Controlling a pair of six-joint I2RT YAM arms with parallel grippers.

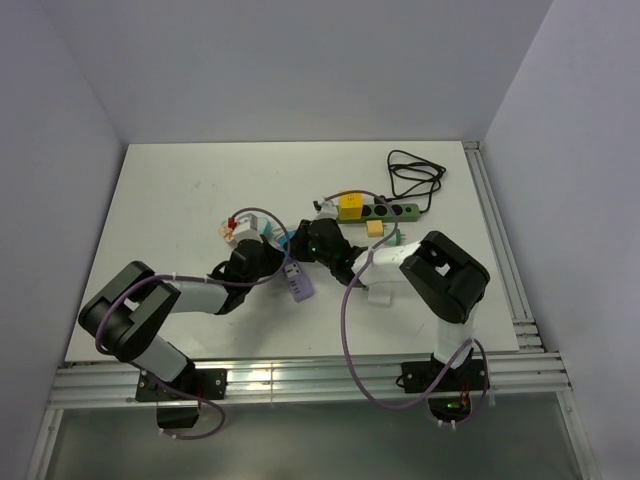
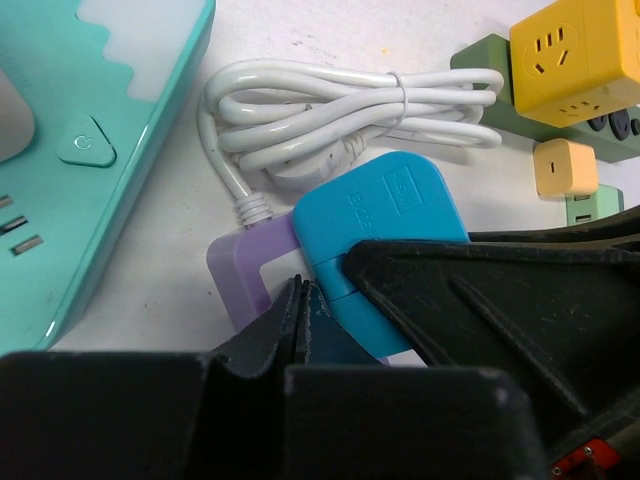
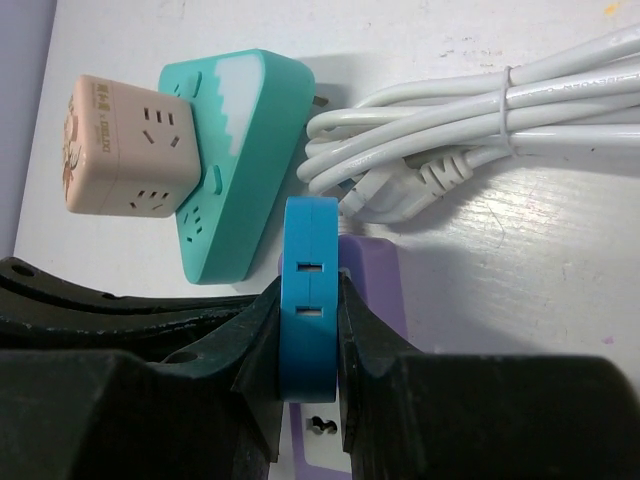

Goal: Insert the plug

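My right gripper (image 1: 296, 238) is shut on a blue plug adapter, held upright over the lavender power strip (image 2: 238, 283); in the left wrist view it covers part of that strip's top. My left gripper (image 1: 272, 254) is shut, its tips (image 2: 296, 310) against or very near the strip beside the blue adapter, with nothing seen between them. Whether the adapter's pins sit in the sockets is hidden. White sockets on the strip show below the adapter in the right wrist view.
A teal strip (image 3: 240, 160) with a pink cube (image 3: 135, 145) and a coiled white cable (image 2: 330, 110) lie close behind. To the right are a green strip (image 1: 400, 213), yellow cube (image 1: 350, 206), small adapters and a black cable (image 1: 415, 175). The front-left table is clear.
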